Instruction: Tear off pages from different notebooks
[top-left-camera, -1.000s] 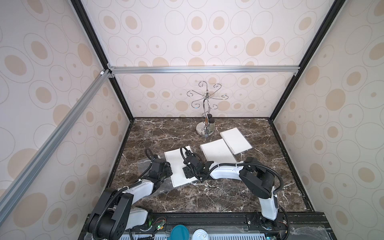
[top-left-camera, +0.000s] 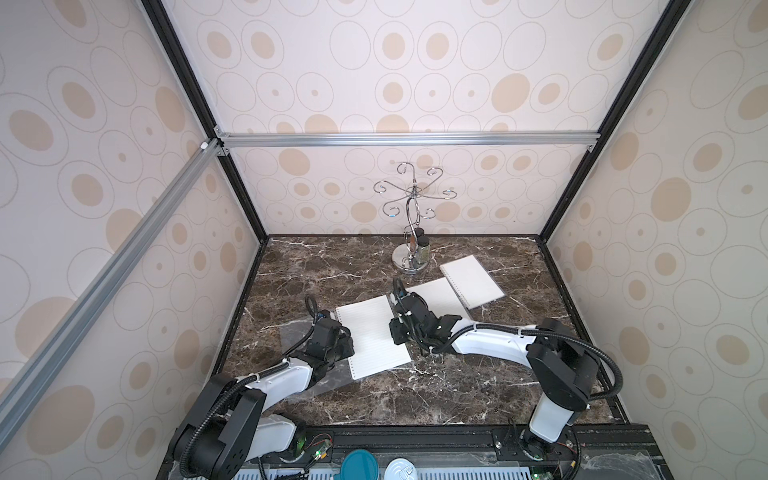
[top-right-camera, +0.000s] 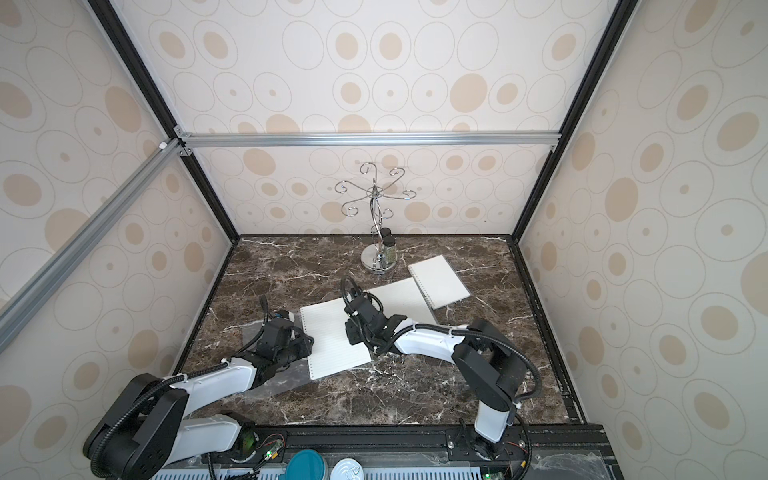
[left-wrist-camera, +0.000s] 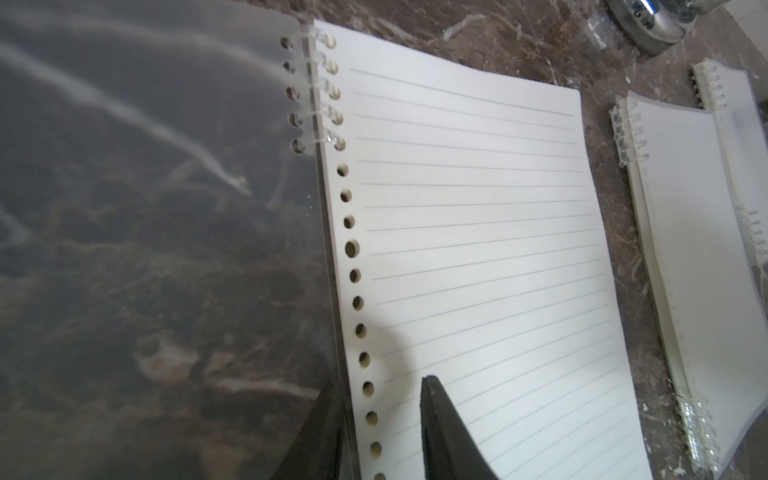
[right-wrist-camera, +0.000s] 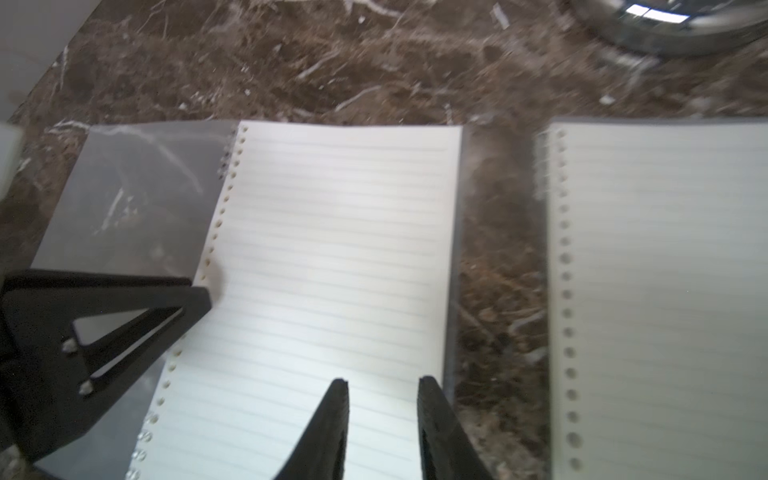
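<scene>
The nearest notebook (left-wrist-camera: 480, 200) lies open with a lined white page, holes along its left edge and a clear cover (right-wrist-camera: 136, 208) spread to the left. In the left wrist view my left gripper stands open, its fingers either side of the holed edge; whether they touch the paper I cannot tell. My right gripper is open over the page near its right edge, nothing seen held. A second notebook (top-left-camera: 440, 296), lined too, lies to its right, partly hidden by my right arm in the top left view. A third notebook (top-left-camera: 472, 281) sits farther back.
A chrome stand (top-left-camera: 410, 260) with curled arms rises at the back middle, a small dark jar (top-left-camera: 423, 244) beside it. Bare marble tabletop (top-left-camera: 320, 264) shows at the back left and front right.
Compared with about a second ago, the nearest notebook has shifted right, and my right gripper has moved right and slightly back. My left gripper has gone slightly right too. The other notebooks look unmoved.
</scene>
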